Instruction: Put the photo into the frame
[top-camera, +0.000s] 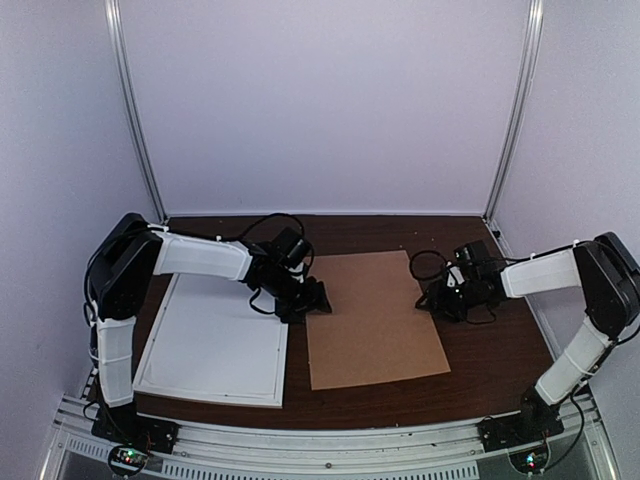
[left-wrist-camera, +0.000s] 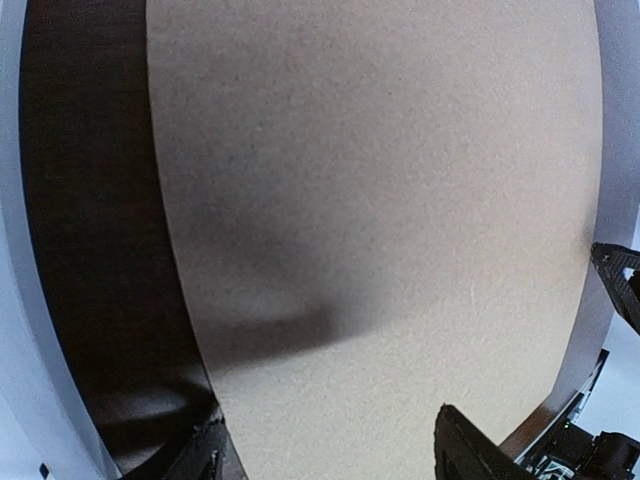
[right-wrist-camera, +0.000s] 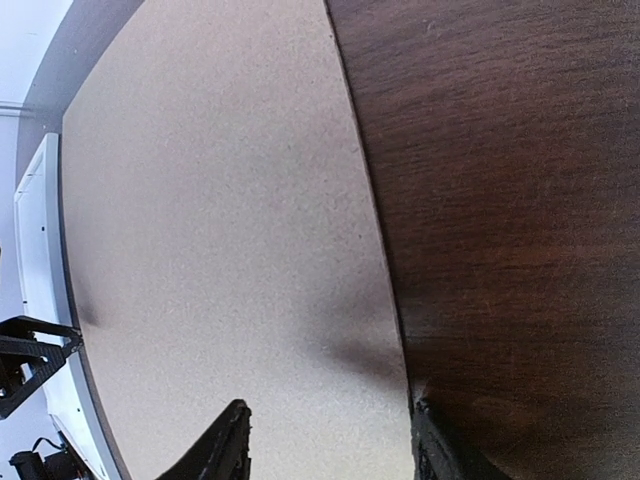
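A brown square board (top-camera: 370, 340) lies flat on the dark table, right of a white frame (top-camera: 210, 350) with a white inner panel. My left gripper (top-camera: 315, 305) is low at the board's left edge; in the left wrist view its two fingers (left-wrist-camera: 450, 450) stand apart either side of that edge. My right gripper (top-camera: 428, 300) is low at the board's right edge, its fingertips (right-wrist-camera: 235, 430) apart, one beside the edge. Both grippers stand open, with nothing seen held between their fingers.
The dark wooden table (top-camera: 490, 370) is bare right of the board and along the back. Walls enclose the back and sides, with a metal rail (top-camera: 330, 445) along the front.
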